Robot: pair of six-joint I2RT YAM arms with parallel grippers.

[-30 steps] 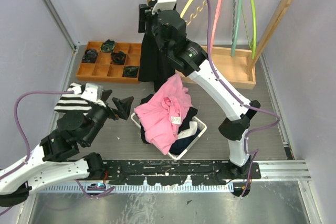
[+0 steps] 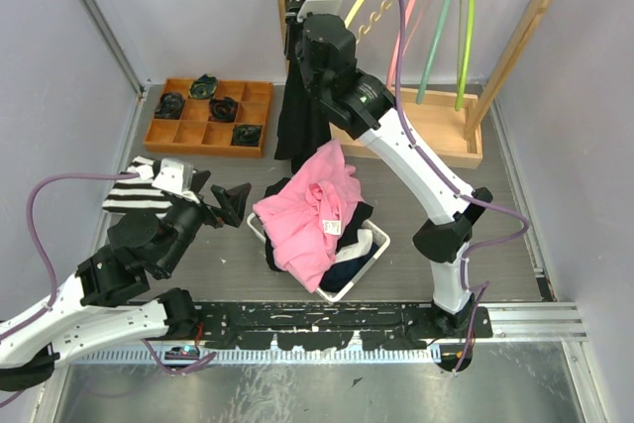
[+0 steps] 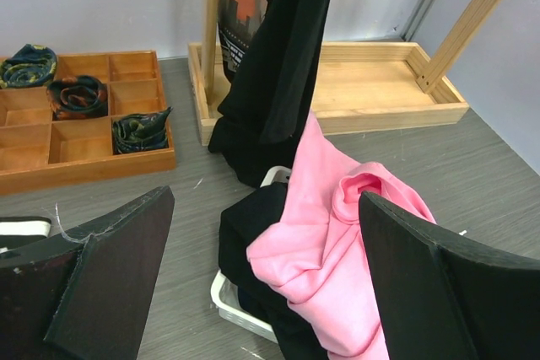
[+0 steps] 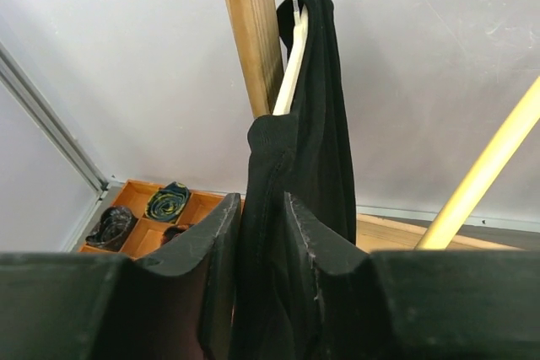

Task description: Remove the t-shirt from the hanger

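Note:
The black t shirt (image 4: 329, 124) hangs at the left end of the rack on a pale hanger (image 4: 291, 65), whose bare neck and part of one arm show. In the left wrist view, the t shirt (image 3: 274, 82) drapes down to the floor with some print showing. My right gripper is up at the shirt's shoulder, its fingertips on either side of a fold of black cloth; how tightly they press is unclear. Low on the left, my left gripper stands open and empty, well away from the t shirt.
A pink garment (image 2: 307, 210) lies over clothes in a white bin (image 2: 371, 264). Behind the bin stands the wooden rack base (image 2: 446, 131). Several empty hangers, including a yellow hanger (image 4: 485, 170), hang to the right. A compartment box (image 2: 173, 136) with rolled cloths sits at the left.
My right gripper's fingers have drawn closer together around the black cloth, and its wrist has moved slightly right. The hanging empty hangers have swung left. My left arm is unmoved.

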